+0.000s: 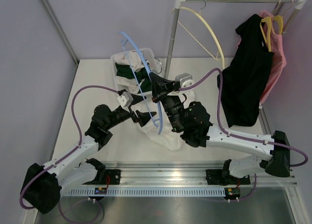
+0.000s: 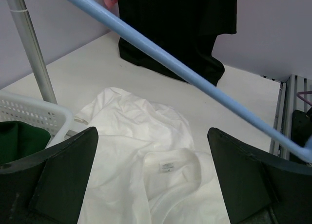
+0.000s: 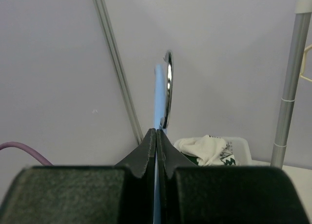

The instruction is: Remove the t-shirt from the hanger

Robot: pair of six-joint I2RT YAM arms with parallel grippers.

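Note:
A blue hanger (image 1: 141, 56) is up in the air with no cloth on it. My right gripper (image 1: 152, 81) is shut on the hanger near its metal hook (image 3: 168, 90). Flat on the table beneath lies a white t-shirt (image 1: 166, 135), its collar and label visible in the left wrist view. My left gripper (image 1: 142, 108) stands open close to the hanger's lower part. Between its fingers only the shirt on the table below shows, while the blue bar crosses above, apart from the shirt.
Behind the arms, a white basket (image 1: 115, 74) holds crumpled white and green clothes. The rack post (image 1: 172, 36) rises beside it. An empty cream hanger (image 1: 209, 29) hangs from the rail, with a black garment (image 1: 251, 78) and a pink one (image 1: 278, 53) farther right.

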